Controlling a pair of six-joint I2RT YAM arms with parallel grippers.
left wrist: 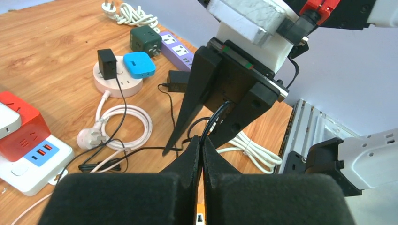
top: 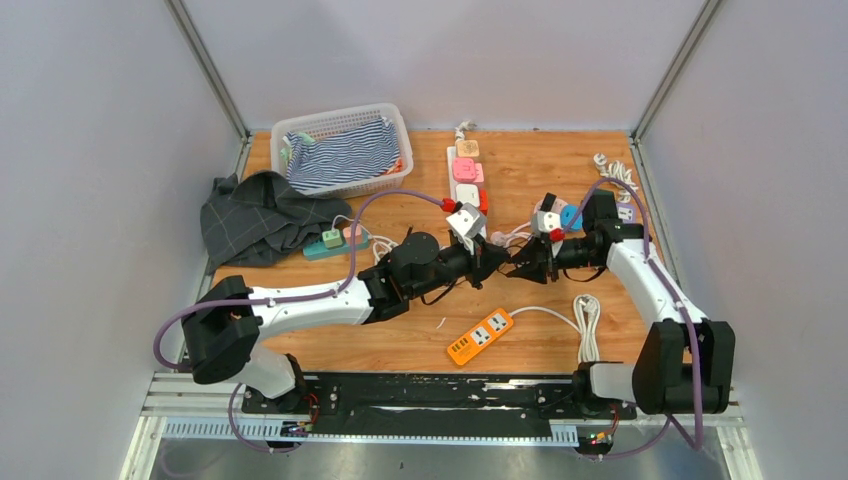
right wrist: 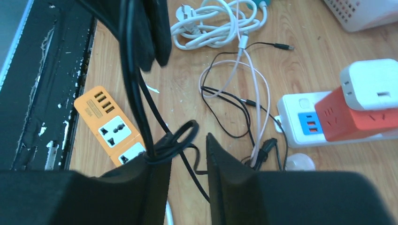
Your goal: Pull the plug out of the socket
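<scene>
My left gripper [top: 498, 258] is shut at table centre, with a thin black cable [left wrist: 212, 123] running up from its fingertips in the left wrist view. My right gripper [top: 520, 262] faces it closely, fingers part open around that cable's path; whether it touches the cable is unclear. Behind them, a black adapter [left wrist: 107, 63] stands on a round pink socket [left wrist: 129, 84] beside a blue block [left wrist: 139, 63]. More black cables lie loosely among white ones on the table.
An orange power strip [top: 467, 346] lies at the front. A white strip with coloured cubes [left wrist: 29, 176], a basket [top: 391, 114] and dark cloth [top: 247, 220] occupy the back and left. Coiled cords lie at the right.
</scene>
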